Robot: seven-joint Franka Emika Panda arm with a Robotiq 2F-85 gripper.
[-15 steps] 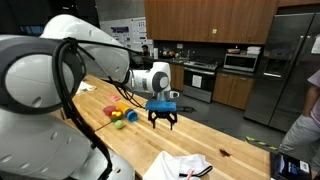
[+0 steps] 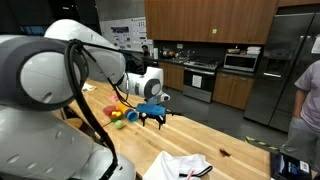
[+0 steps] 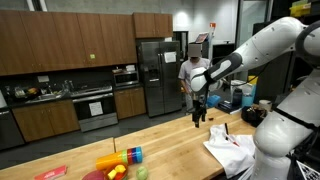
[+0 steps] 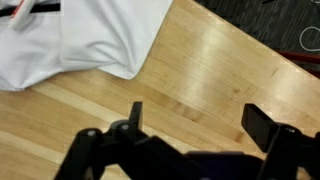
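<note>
My gripper (image 2: 152,122) hangs above the wooden table, open, with nothing between its fingers. In the wrist view, the gripper shows its two dark fingers wide apart over bare wood. A white cloth (image 4: 105,35) lies crumpled at the upper left there, with a dark and white item having a red part (image 4: 22,12) on it at the picture's edge. From outside, the cloth (image 2: 175,166) lies near the table's front, nearer exterior view 1's camera than the gripper. Exterior view 2 has the gripper (image 3: 202,121) apart from the cloth (image 3: 232,152).
A blue cylinder (image 2: 129,115) and several colourful items stand on the table's left side. In exterior view 2, a multicoloured cylinder (image 3: 118,157) lies near a green item (image 3: 140,173). Mid-table is mostly clear. A person (image 2: 304,110) stands at the right.
My gripper has shifted slightly left and down in exterior view 1, its arm turning a little. The person at the right has moved somewhat. The cloth lies where it was.
</note>
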